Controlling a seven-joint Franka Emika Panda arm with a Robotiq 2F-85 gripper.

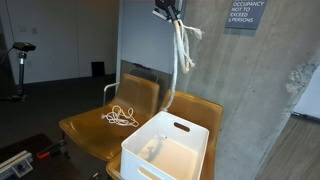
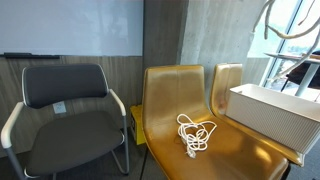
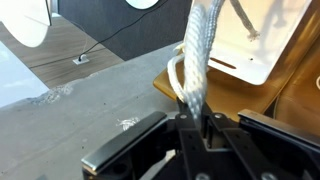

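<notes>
A thick white rope [image 3: 198,55] runs up between the fingers of my gripper, which is shut on it in the wrist view. In exterior view 1, the gripper [image 1: 172,14] is at the top of the picture, and the rope [image 1: 180,50] hangs from it in loops, its lower end above the white bin [image 1: 190,133]. Only a little of the rope [image 2: 267,12] shows in exterior view 2, at the upper right. The bin stands on the right-hand brown chair.
A bundle of white cord [image 2: 195,133] lies on the neighbouring brown chair's seat [image 2: 225,150]. A dark chair [image 2: 70,105] stands to its left in exterior view 2. Behind the bin rises a concrete wall [image 1: 245,70].
</notes>
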